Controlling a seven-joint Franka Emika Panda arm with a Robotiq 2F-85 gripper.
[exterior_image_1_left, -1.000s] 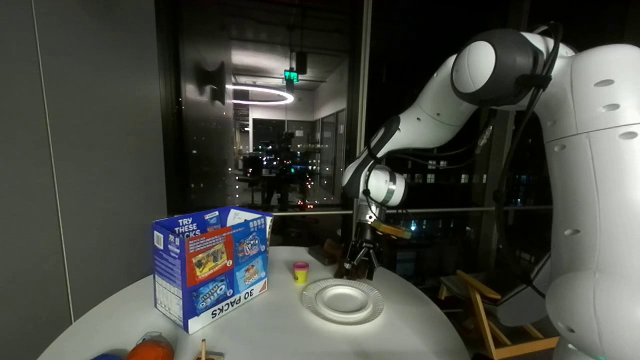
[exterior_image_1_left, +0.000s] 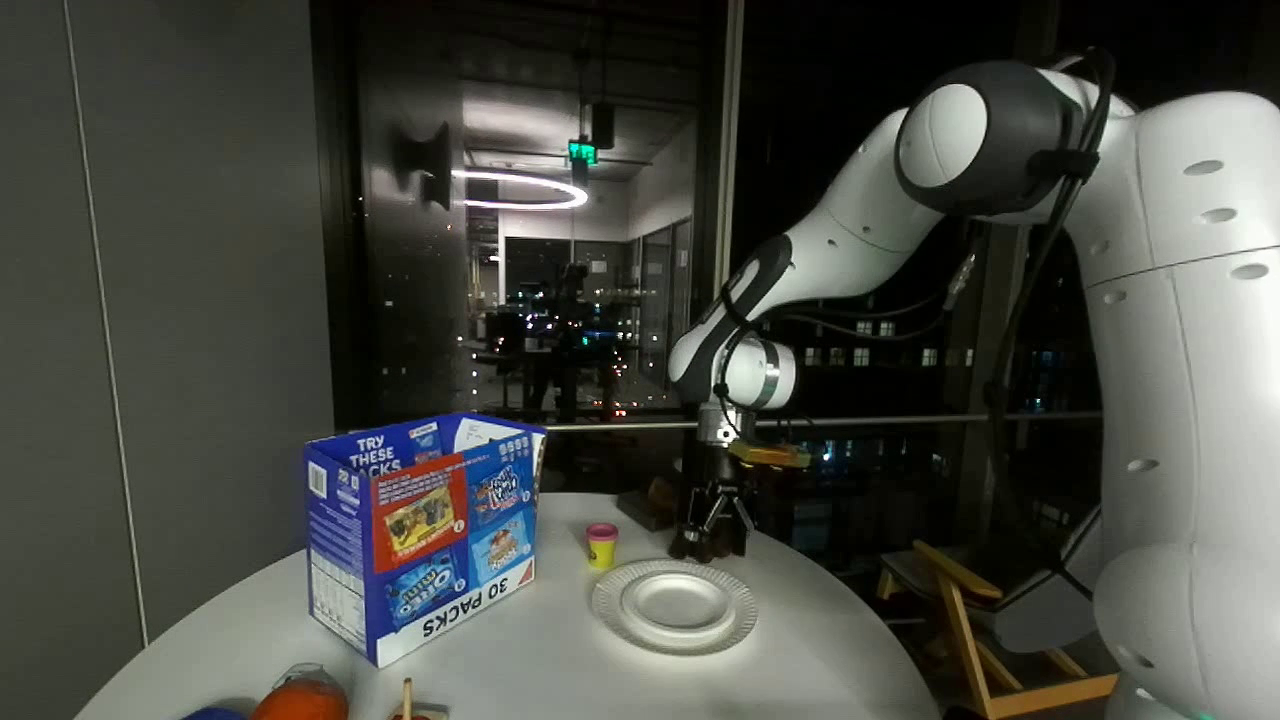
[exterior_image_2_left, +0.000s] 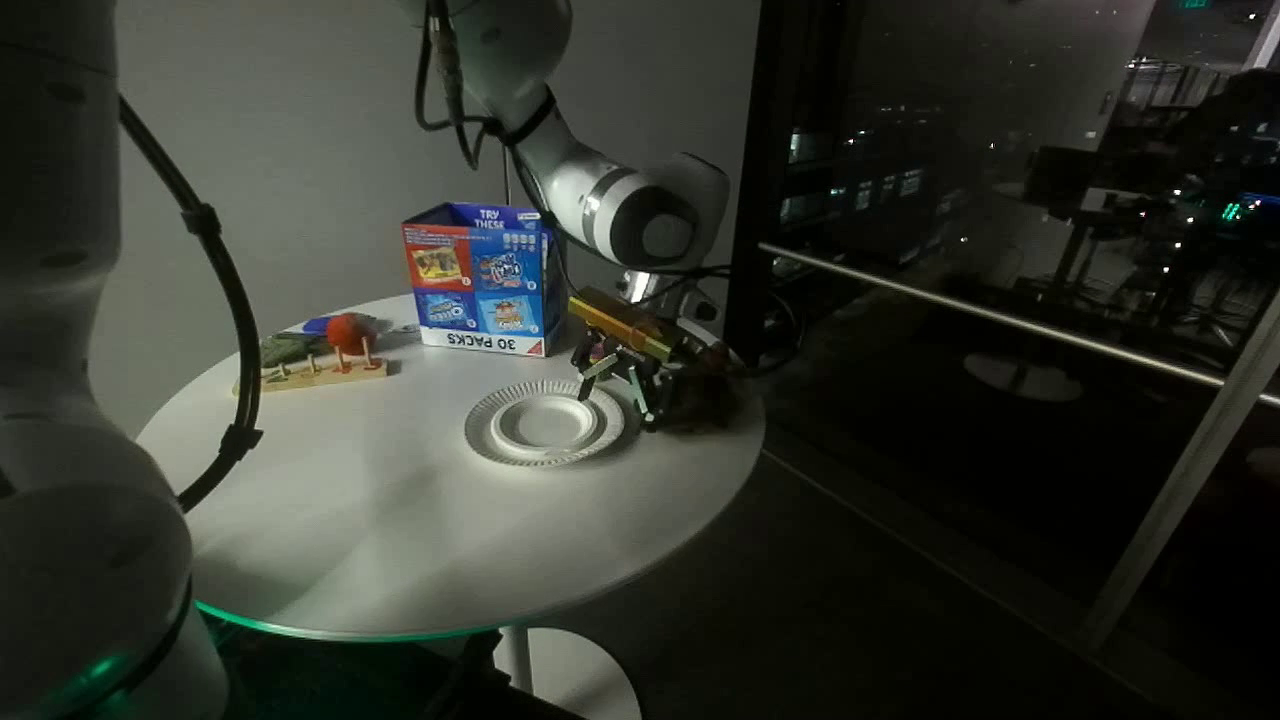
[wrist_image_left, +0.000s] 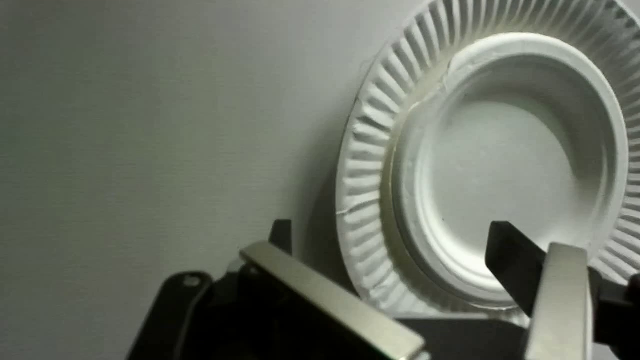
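Note:
A small white plate or bowl (wrist_image_left: 504, 162) rests on a larger white fluted plate (wrist_image_left: 369, 180), slightly off its centre. Both are at the table's window side in the exterior views. At the edge of this stack, my gripper (exterior_image_2_left: 617, 406) points down. In the wrist view my gripper is open, one fingertip (wrist_image_left: 280, 235) over bare table beside the fluted rim and the other fingertip (wrist_image_left: 510, 255) overlapping the small plate. I see nothing held. Whether the fingers touch the rim cannot be made out.
A tall blue snack box (exterior_image_1_left: 420, 540) stands left of the plates, with a yellow cup with a pink lid (exterior_image_1_left: 601, 547) between. A pegged wooden board (exterior_image_2_left: 324, 374) and an orange-red ball (exterior_image_2_left: 351, 332) lie farther off. The table's (exterior_image_2_left: 396, 540) front is clear.
In exterior view 1, my gripper has moved a little to the left. The two stacked plates have also shifted slightly left, towards the box. The box and yellow cup stayed put.

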